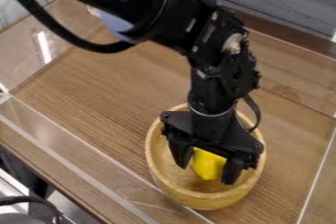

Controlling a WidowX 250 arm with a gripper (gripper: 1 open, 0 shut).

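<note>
My black gripper (207, 163) reaches down into a round wooden bowl (195, 196) at the lower middle of the camera view. A yellow object (207, 166) lies inside the bowl between the two fingers, which stand apart on either side of it. Whether they press on it is hard to tell, and the gripper's body hides much of the object.
The wooden counter (92, 90) is clear to the left of and behind the bowl. A raised wooden edge runs along the back. Dark cables hang at the lower left, beyond the counter's edge.
</note>
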